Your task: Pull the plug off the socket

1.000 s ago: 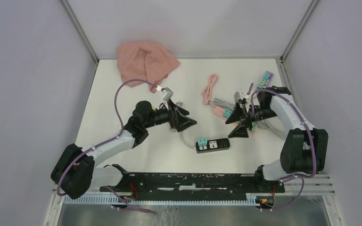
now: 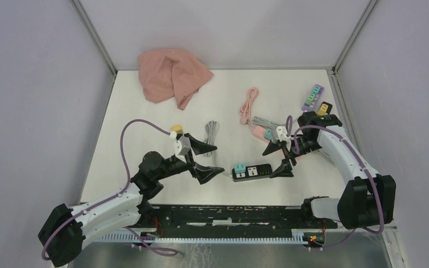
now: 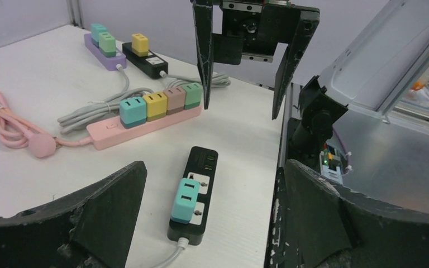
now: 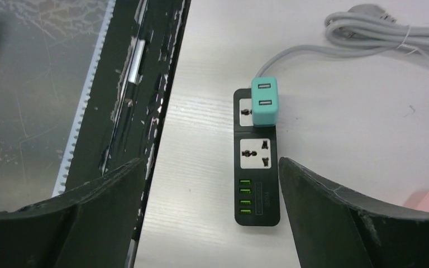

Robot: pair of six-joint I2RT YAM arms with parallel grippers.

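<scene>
A black power strip (image 2: pixel 261 171) lies near the table's front edge. On its cable end sits a teal plug (image 2: pixel 240 167), upright over one white socket; the other white socket (image 4: pixel 255 154) is bare. In the left wrist view the teal plug (image 3: pixel 185 200) appears ahead, between and beyond the fingers. My left gripper (image 2: pixel 210 162) is open, left of the strip and apart from it. My right gripper (image 2: pixel 278 163) also stands open, by the strip's right end; its wrist view shows the plug (image 4: pixel 265 101) well ahead of the fingers. Nothing is between either pair of fingers.
Behind, a pink strip (image 3: pixel 145 123) carries several coloured plugs. Purple (image 2: pixel 309 104) and black strips with plugs lie back right. A yellow block (image 2: pixel 176 129), grey cable bundle (image 2: pixel 210 134) and pink cloth (image 2: pixel 171 75) are further back. Clear table surrounds the black strip's front.
My left arm has come forward and to the left, toward the table's front. The right gripper has moved forward, close to the strip's right end. Strip and plug look unmoved.
</scene>
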